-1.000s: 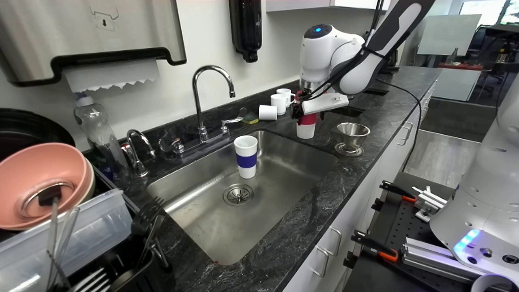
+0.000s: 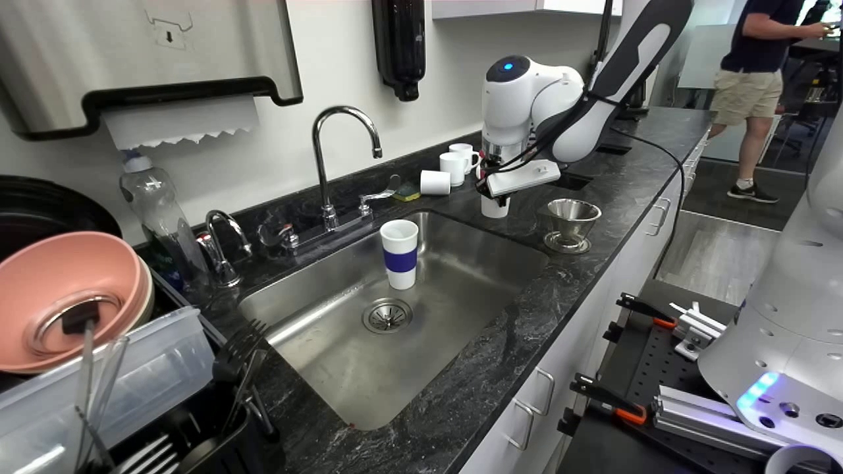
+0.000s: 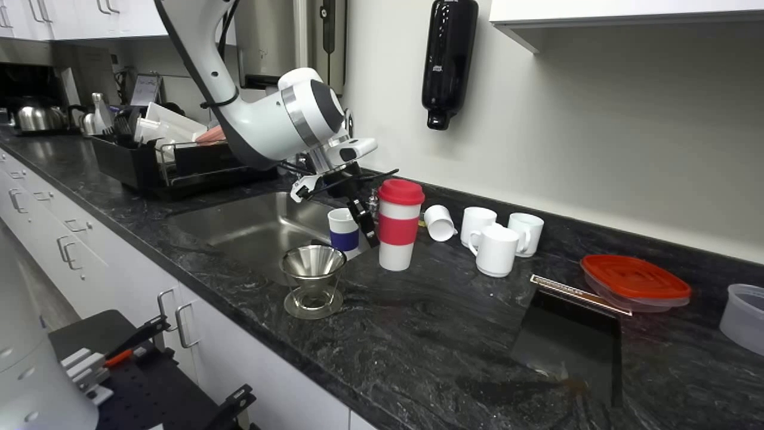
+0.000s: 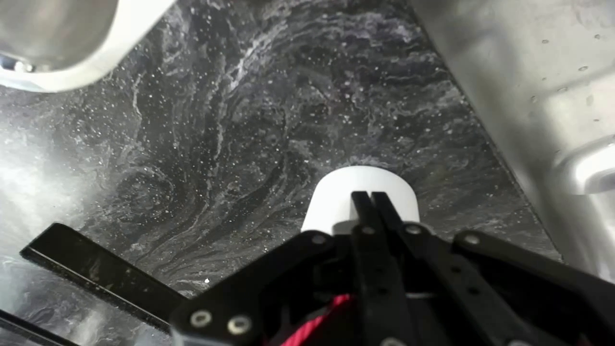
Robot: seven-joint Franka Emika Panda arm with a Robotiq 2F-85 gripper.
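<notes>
A tall white travel cup with a red lid and red sleeve is upright on the dark counter, just right of the sink. My gripper reaches down close against its sink side. In the wrist view, the tips of my gripper lie nearly together in front of the white cup base. No object shows between those tips; some red shows farther back among the finger links. A white cup with a blue sleeve stands in the sink.
A metal dripper on a stand is near the counter's front edge. White mugs stand by the wall, one on its side. The faucet rises behind the sink. Open counter lies right of the dripper.
My gripper has come slightly lower and left in exterior view 1, now covering the red sleeve. The cup's white base appears slightly left and higher. A person has appeared in the background.
</notes>
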